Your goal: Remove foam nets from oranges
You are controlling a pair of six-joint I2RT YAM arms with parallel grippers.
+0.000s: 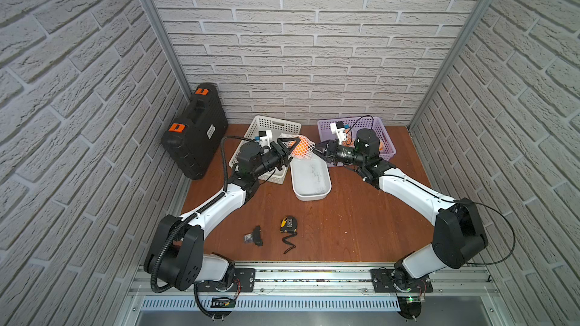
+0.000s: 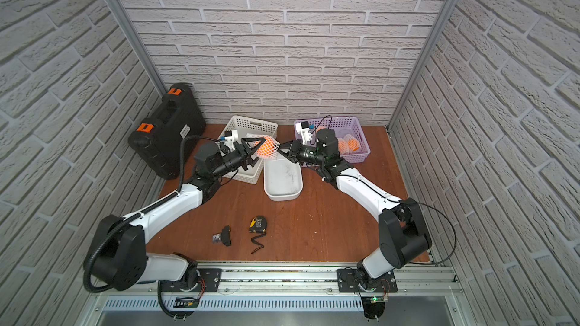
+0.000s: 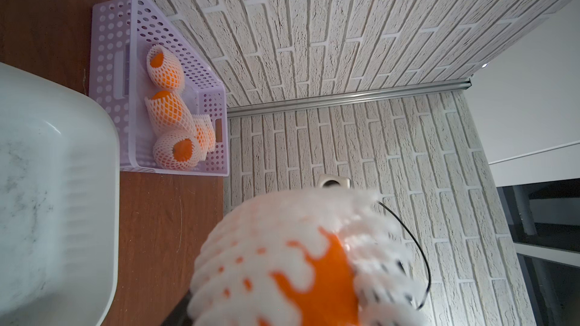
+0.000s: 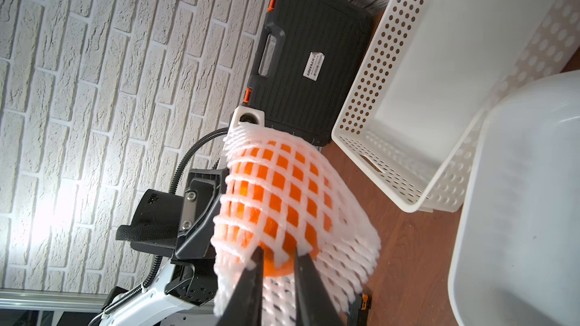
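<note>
An orange in a white foam net hangs between my two grippers, above the white tray. My left gripper is shut on the netted orange from the left; the fruit fills the lower left wrist view and mostly hides the fingers. My right gripper is shut on the net from the right, its fingertips at the mesh with orange showing behind. The net flares loosely past the fruit on that side. More netted oranges lie in the purple basket at the back right.
An empty white perforated basket stands at the back left beside a black case. A tape measure and a small dark object lie on the front left of the table. The front right of the table is clear.
</note>
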